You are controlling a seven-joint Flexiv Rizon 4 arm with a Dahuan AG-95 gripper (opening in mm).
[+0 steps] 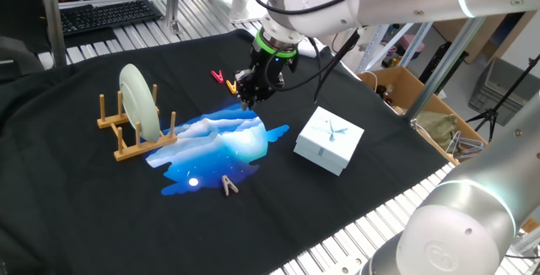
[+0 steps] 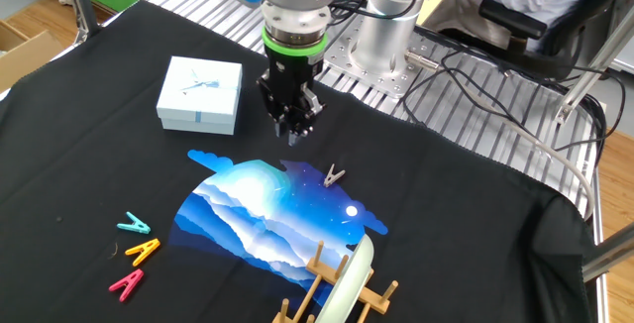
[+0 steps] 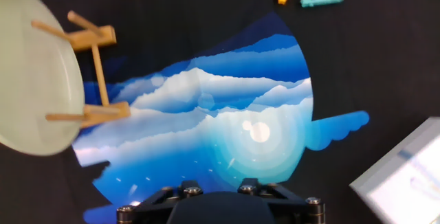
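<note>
My gripper (image 1: 251, 105) hangs above the table, beyond the far edge of a blue mountain-print mat (image 1: 224, 140) in exterior view 1. Its fingertips point down and stand apart with nothing between them, and in the wrist view the black fingers (image 3: 190, 188) show at the bottom edge. On the mat's near edge lies a grey clothespin (image 1: 229, 186). Beyond the mat are a red clothespin (image 1: 217, 77) and a yellow clothespin (image 1: 231, 87); a teal clothespin (image 2: 133, 224) shows in exterior view 2. A white gift box (image 1: 329, 139) with a ribbon print sits right of the mat, closed.
A wooden rack (image 1: 142, 147) holds a pale green plate (image 1: 139, 102) upright at the mat's left end. Black cloth (image 1: 253, 229) covers the table, with clear room in front. A white arm section (image 1: 460, 216) fills the lower right corner of exterior view 1.
</note>
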